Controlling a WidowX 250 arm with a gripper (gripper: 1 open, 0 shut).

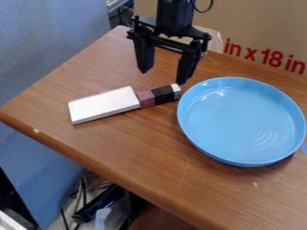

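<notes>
My black gripper (163, 65) hangs over the back of the wooden table, its two fingers spread wide with nothing between them. Below it lies a flat white block (103, 105), joined end to end or touching a short maroon-and-black piece (159, 95) with a small white tip, which reaches toward the plate. To the right rests a light blue plate (240, 121), empty.
The wooden table (144, 180) has free room at its front and back left. A cardboard box (264, 36) with red lettering stands behind it. A blue-grey surface and some clutter lie beyond the left edge.
</notes>
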